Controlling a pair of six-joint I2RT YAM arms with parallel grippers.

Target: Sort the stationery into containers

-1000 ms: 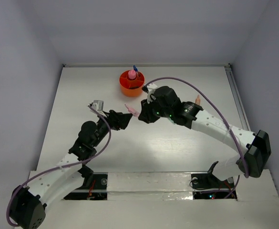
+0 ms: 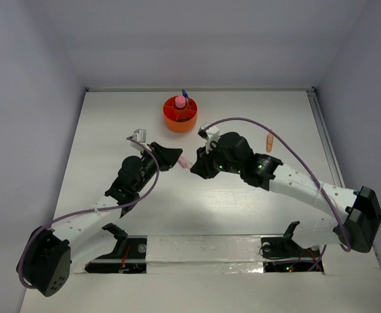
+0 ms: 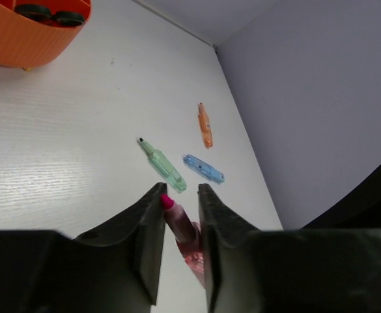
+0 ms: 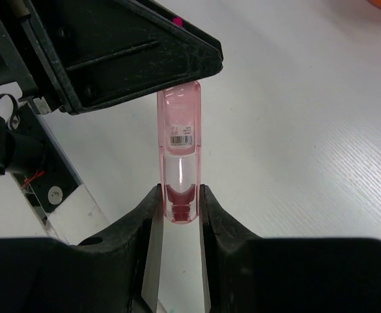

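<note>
A pink translucent pen (image 4: pixel 180 150) is held by my right gripper, which is shut on its lower end. My left gripper is at the other end, its fingers on either side of the pink tip; whether they grip it is unclear. The orange divided container (image 2: pixel 180 124) stands at the back centre, with a pink item and a blue one in it. A green pen (image 3: pixel 161 163), a blue pen (image 3: pixel 203 168) and an orange pen (image 3: pixel 204 124) lie on the table in the left wrist view.
The white table (image 2: pixel 112 114) is clear at the left and front centre. Grey walls surround it on the back and sides. In the top view my right arm hides part of the table's right half.
Over the last second my left gripper has moved up and right to the pink pen's tip, and my right gripper has shifted slightly toward the front with the pen.
</note>
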